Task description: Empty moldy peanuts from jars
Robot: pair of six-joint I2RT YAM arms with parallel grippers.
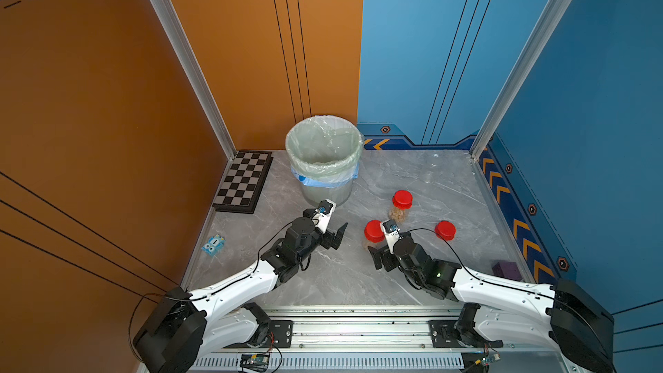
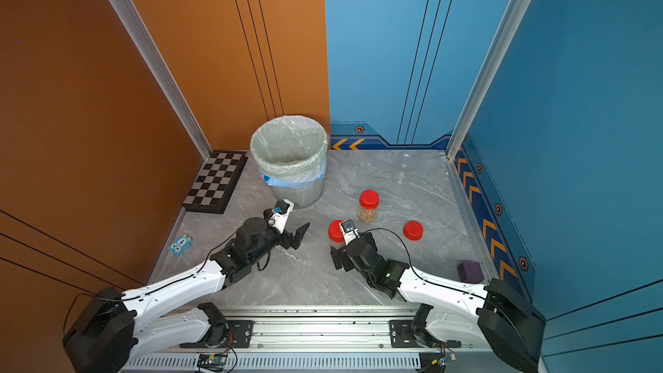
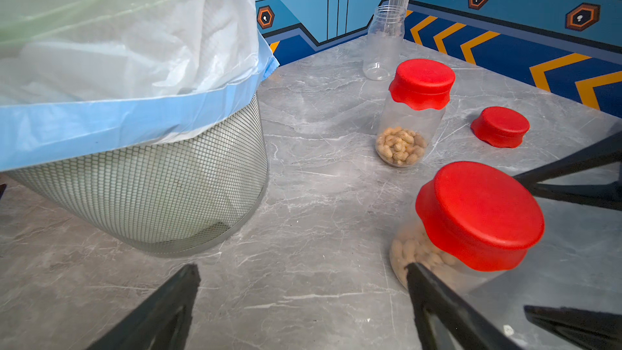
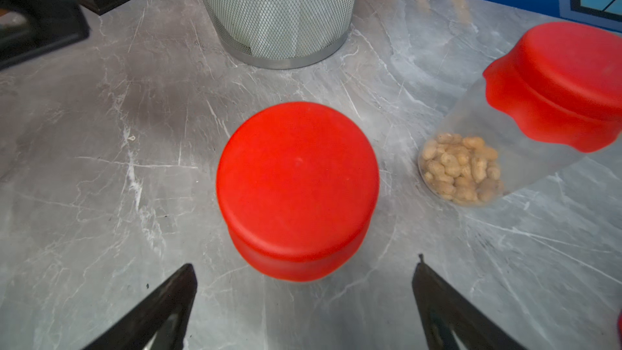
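Note:
Two clear jars with red lids and peanuts in the bottom stand upright. The near jar is in front of my right gripper, which is open with nothing between its fingers; the red lid fills the middle of the right wrist view. Farther back is the second jar (image 3: pixel 414 113). My left gripper is open and empty, near the foot of the bin. The mesh bin (image 1: pixel 324 165) has a pale bag in it. At the back right stands an open, empty-looking jar (image 3: pixel 383 42), and a loose red lid (image 1: pixel 445 230) lies on the table.
A checkerboard (image 1: pixel 243 181) lies at the left edge, with a small blue item (image 1: pixel 213 244) in front of it. To the right sits a dark purple block (image 1: pixel 506 270). The table between the two grippers has the near jar on it.

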